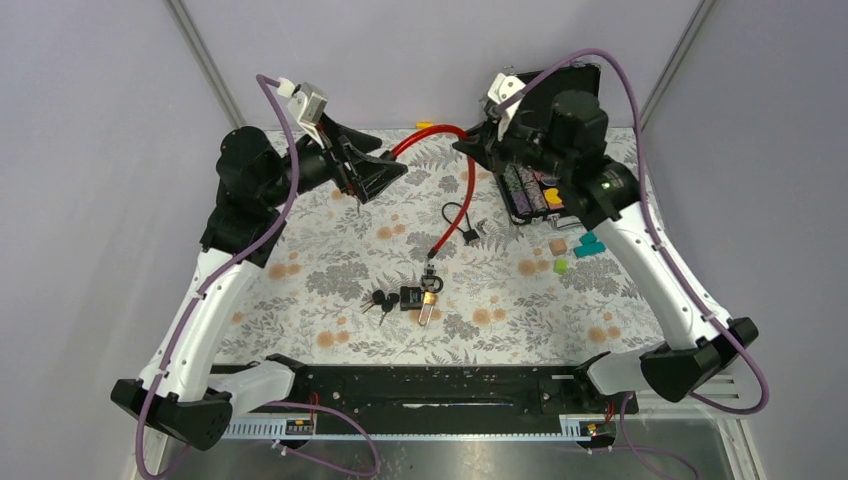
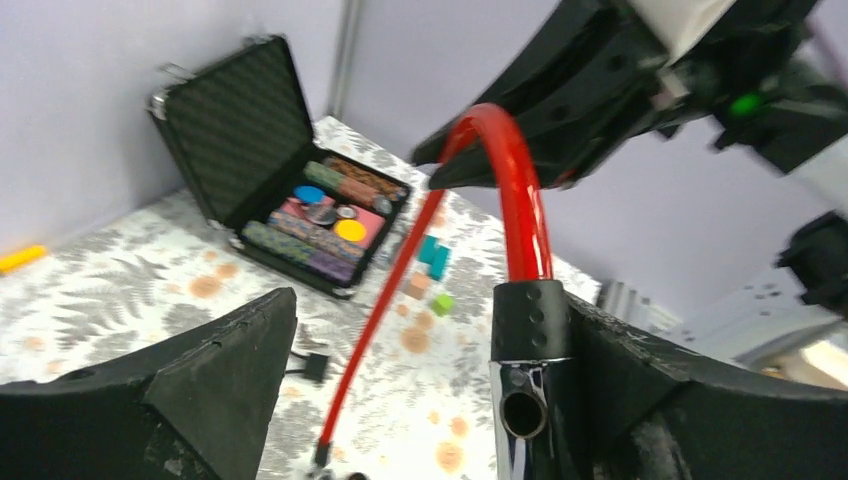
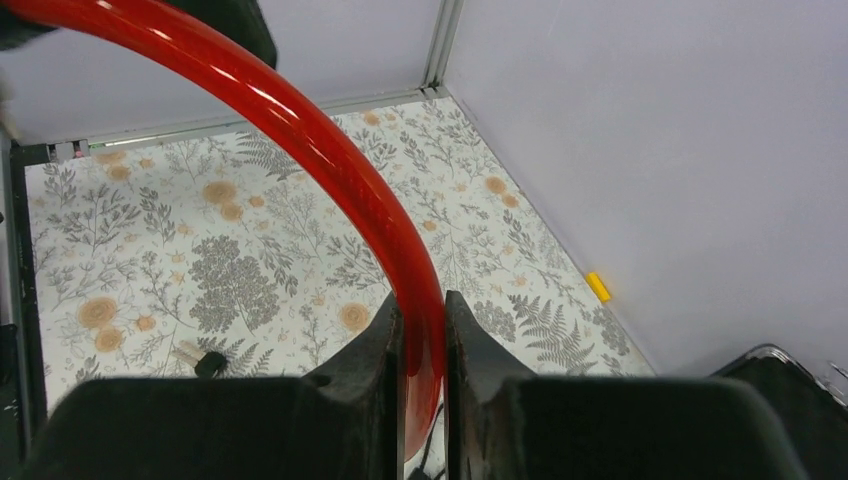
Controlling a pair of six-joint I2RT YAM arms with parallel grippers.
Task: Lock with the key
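Observation:
The red cable lock point(image 1: 423, 132) arches between my two grippers, its far end hanging down over the table. Pinched between the fingers of my right gripper is the upper bend of the cable. My left gripper stands open. Beside its right-hand finger in the left wrist view is the cable's near end, a black sleeve point(image 2: 530, 315) with a metal tip; whether they touch I cannot tell. Black-headed keys point(image 1: 389, 303) lie on the cloth in the top view, next to a black lock point(image 1: 411, 298) and a brass padlock point(image 1: 428, 300).
An open black case with coloured items stands at the back right. A black cable lock point(image 1: 469, 236) lies mid-table. Small coloured blocks point(image 1: 560, 266) sit to the right, and a yellow piece point(image 3: 598, 287) at the back edge. Left table area is clear.

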